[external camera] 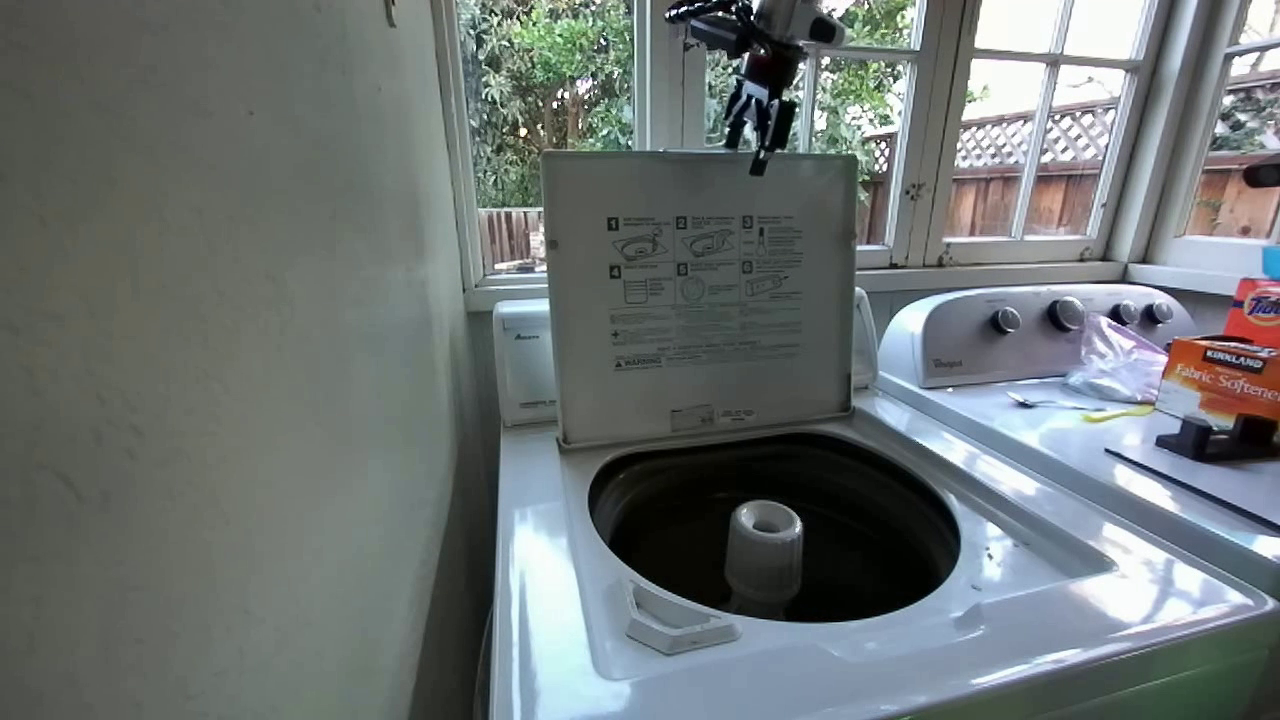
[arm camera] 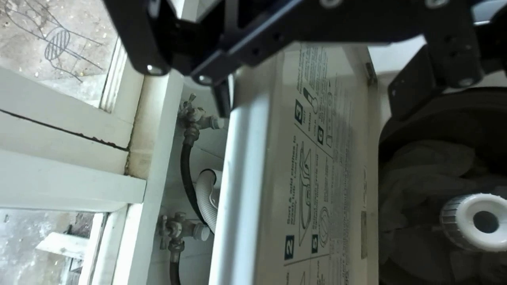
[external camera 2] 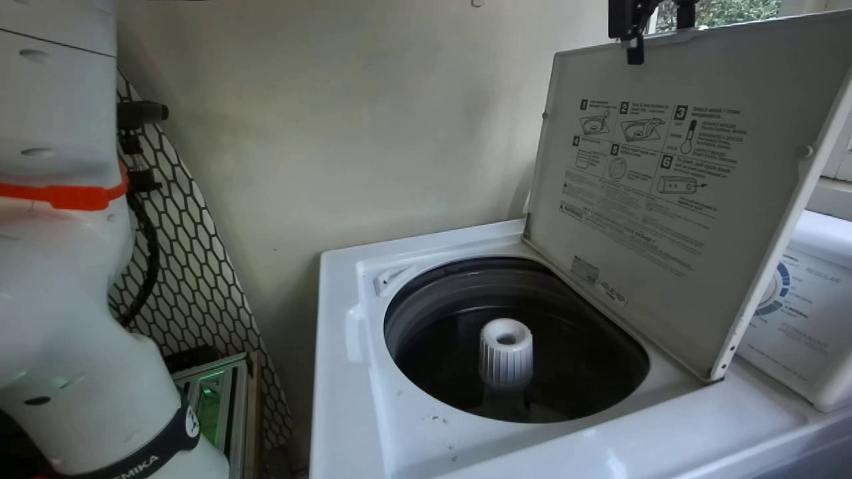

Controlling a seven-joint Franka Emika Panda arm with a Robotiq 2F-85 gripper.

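The washer's white lid (external camera: 708, 276) stands raised, its printed instruction side facing the tub. Over its top edge, my black gripper (external camera: 746, 152) hangs with fingers apart. In the wrist view, the gripper straddles the lid (arm camera: 294, 204): one finger (arm camera: 222, 100) is at the edge on the window side, and the other finger (arm camera: 416, 88) is on the tub side, clear of the printed face. Whether the window-side finger touches the lid is hard to tell. Exterior view 2 shows a fingertip (external camera 2: 635, 54) in front of the lid (external camera 2: 639, 207). The round tub (external camera 2: 447, 351) is uncovered.
A white agitator (external camera: 765, 552) rises in the tub, with cloth (arm camera: 418, 175) around it in the wrist view. Windows and hose valves (arm camera: 195, 118) lie behind the lid. A second machine (external camera: 1020, 408) at right bears a softener box (external camera: 1218, 378). A wall (external camera: 240, 360) borders the left.
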